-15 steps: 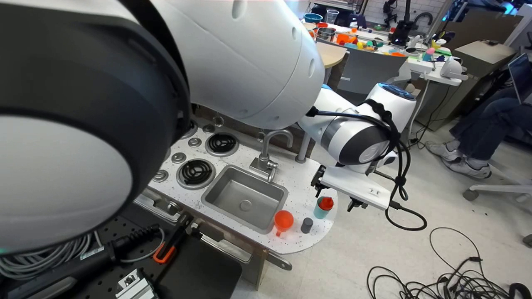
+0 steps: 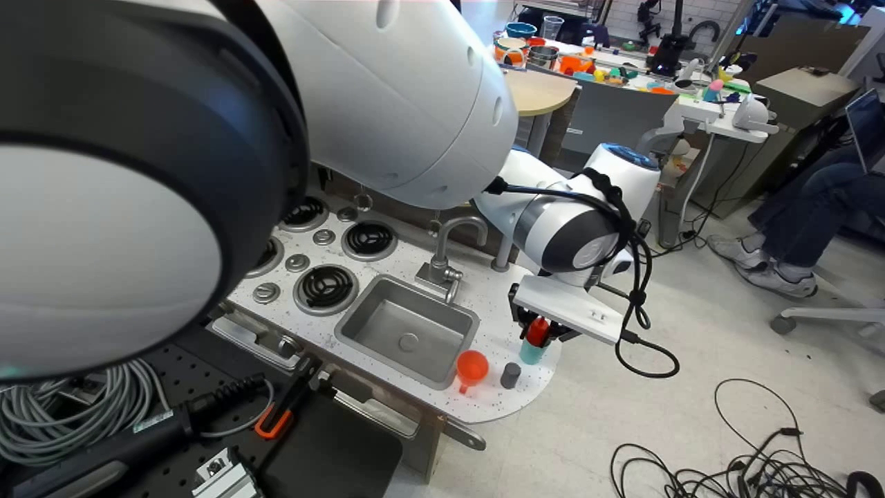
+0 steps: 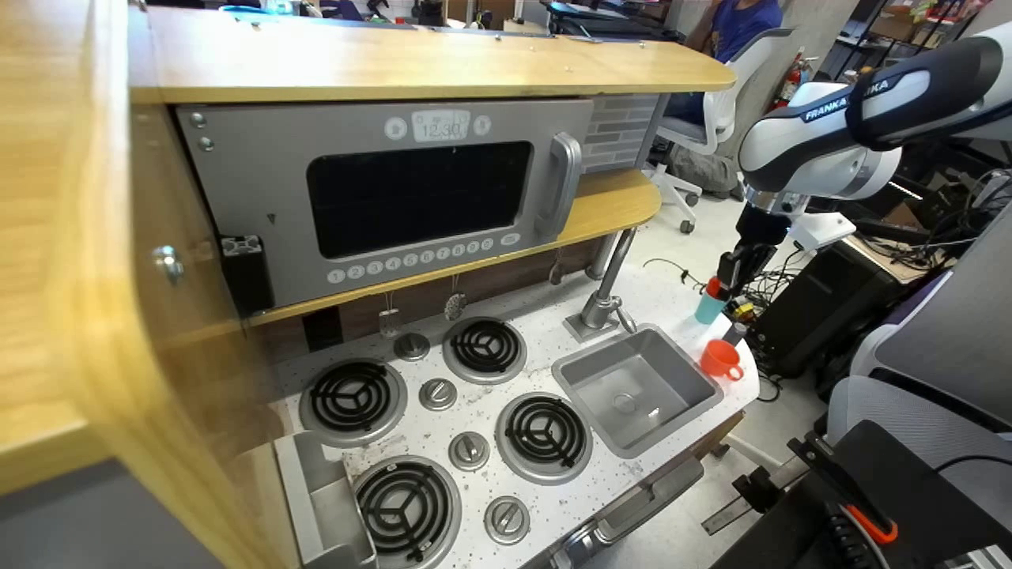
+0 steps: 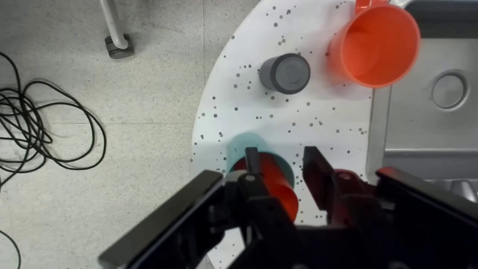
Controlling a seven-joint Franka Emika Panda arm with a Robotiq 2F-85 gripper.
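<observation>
A red object (image 4: pixel 280 186), with a pointed tip in exterior view 1, stands tilted in a teal cup (image 4: pixel 246 141) on the rounded end of the counter. My gripper is above the cup, with its fingers part open on either side of the red object. In the wrist view, the left finger (image 4: pixel 252 161) overlaps the red object, while a gap shows between the object and the right finger. Exterior view 2 has the gripper (image 3: pixel 730 270) over the cup too. The fingers partly cover the red object, and contact cannot be made out.
A dark grey cylinder (image 4: pixel 291 74) and an orange-red mug (image 4: pixel 378 47) stand near the cup. Beside them is the sink (image 2: pixel 406 332) with its tap (image 2: pixel 448 249). Stove burners (image 3: pixel 484 346) lie farther along. The counter's rounded edge drops to the floor.
In exterior view 1, my gripper has moved left and slightly down, from beyond the cup to around the red object, and its fingers have drawn closer together. The cup, mug and cylinder keep their places.
</observation>
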